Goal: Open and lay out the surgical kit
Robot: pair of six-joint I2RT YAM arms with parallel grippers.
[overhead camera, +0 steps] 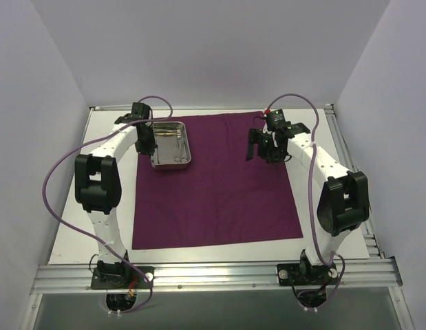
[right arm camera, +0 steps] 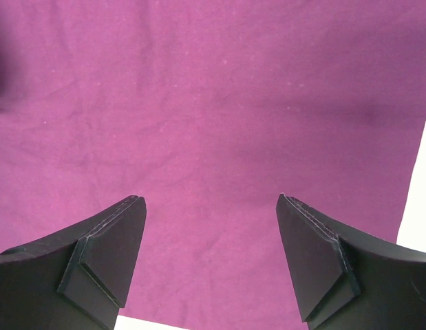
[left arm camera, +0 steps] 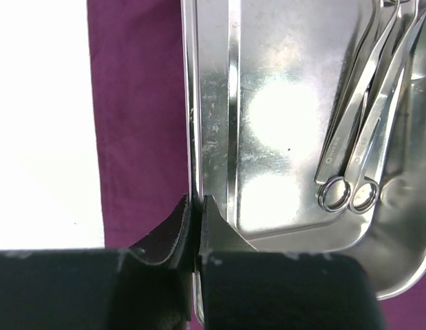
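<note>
A metal tray (overhead camera: 178, 163) lies at the back left of the purple cloth (overhead camera: 213, 199). My left gripper is shut on the tray's left rim, one finger outside the wall and the other inside. Several steel instruments rest in the tray; in the left wrist view, tweezers (left arm camera: 347, 124) and scissors (left arm camera: 378, 124) lie together on its right side, handle rings toward the near end. Over the right part of the cloth, my right gripper stands wide open with nothing between its fingers.
The cloth spreads bare across the middle and front. White table surface (overhead camera: 82, 227) shows along the left, with another white strip (right arm camera: 416, 199) at the cloth's right edge. A metal rail (overhead camera: 213, 269) runs along the front.
</note>
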